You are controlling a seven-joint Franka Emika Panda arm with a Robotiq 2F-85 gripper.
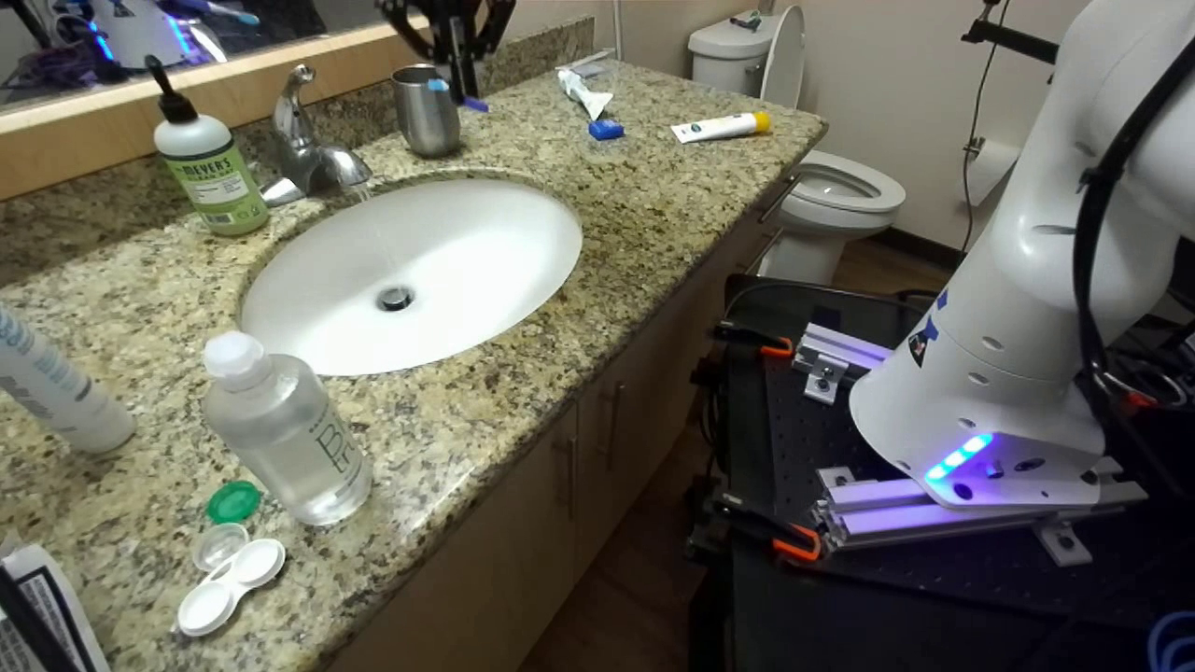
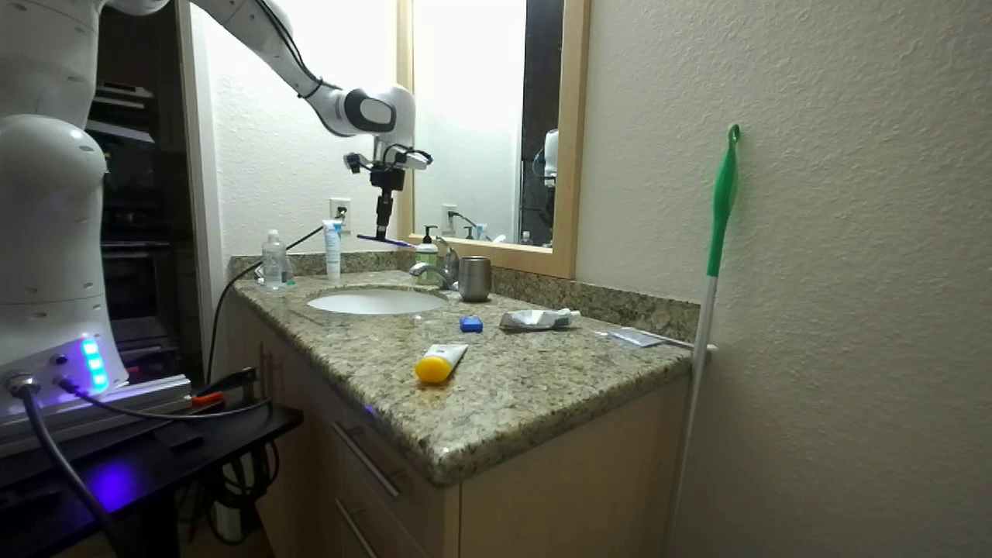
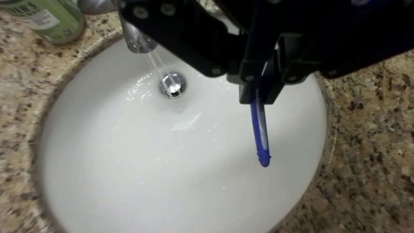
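Note:
My gripper is shut on a blue and clear toothbrush; its handle (image 3: 260, 132) sticks out past the fingers over the sink. In exterior view 2 the toothbrush (image 2: 372, 239) lies nearly level under my gripper (image 2: 382, 229), well above the counter. At the top of exterior view 1 my gripper (image 1: 459, 90) overlaps the steel cup (image 1: 423, 118) in the picture. The bristle end is hard to make out. Water runs from the faucet (image 1: 325, 168) into the white sink (image 1: 504, 258). The steel cup (image 2: 475, 279) stands upright beside the faucet.
A green soap bottle (image 1: 213, 174) stands left of the faucet. A clear bottle (image 1: 293, 431) and a contact lens case (image 1: 230, 588) are nearer the front. A blue cap (image 2: 471, 324), a crumpled tube (image 2: 537, 320) and a yellow-capped tube (image 2: 441, 362) lie on the counter's other side.

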